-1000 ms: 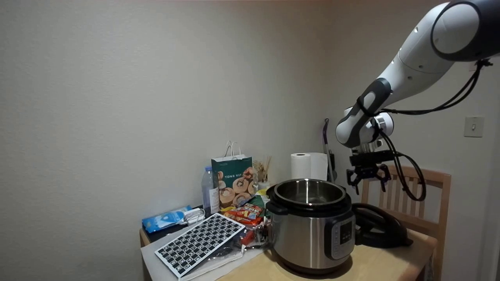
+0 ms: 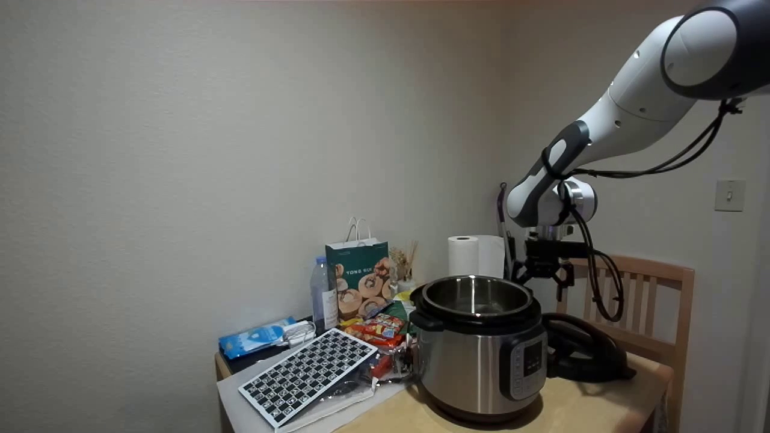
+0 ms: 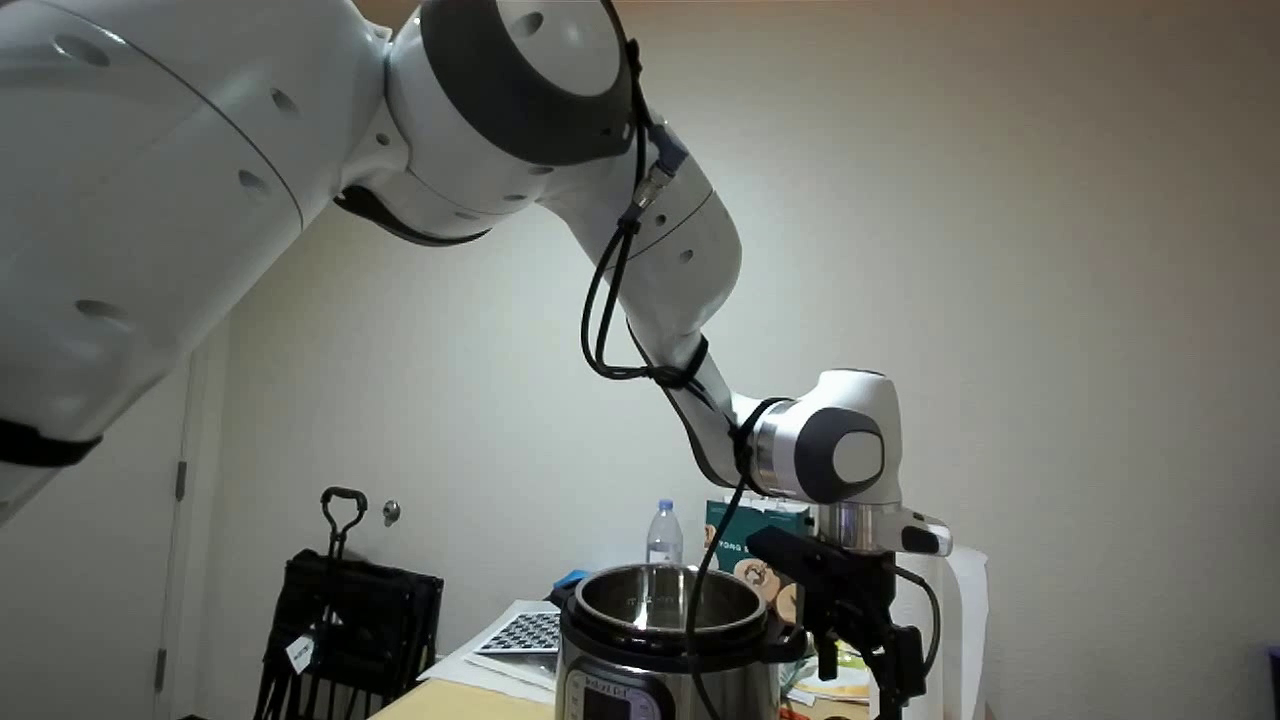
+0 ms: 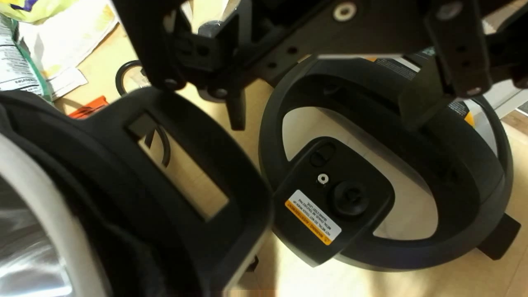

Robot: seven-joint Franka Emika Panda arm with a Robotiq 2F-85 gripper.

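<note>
The pressure cooker (image 2: 462, 368), steel with a black rim, stands uncovered on the table, its inner pot (image 2: 476, 297) showing no contents from here. To its right rests the black lid (image 2: 588, 352). My gripper (image 2: 538, 288) hangs behind and right of the cooker's rim, above table level. In the wrist view the gripper is open, its fingers (image 4: 236, 113) wide apart with nothing held between them. Below it lie the black lid (image 4: 463, 198), with a warning label on its handle, and the cooker's side handle (image 4: 237, 173). The second exterior view shows the gripper (image 3: 858, 684) right of the cooker (image 3: 666, 660).
Left of the cooker lie a checkered board (image 2: 310, 375) and snack packets (image 2: 379, 328). A green paper bag (image 2: 358, 281), a bottle (image 2: 323, 296) and paper towels (image 2: 463, 256) stand behind. A wooden chair (image 2: 682, 310) is at the right. Some bare tabletop (image 2: 382, 422) shows in front.
The arm and gripper have shifted left in exterior view 1, closer to the cooker's rim, and the gripper has turned somewhat. The cooker and lid have stayed put.
</note>
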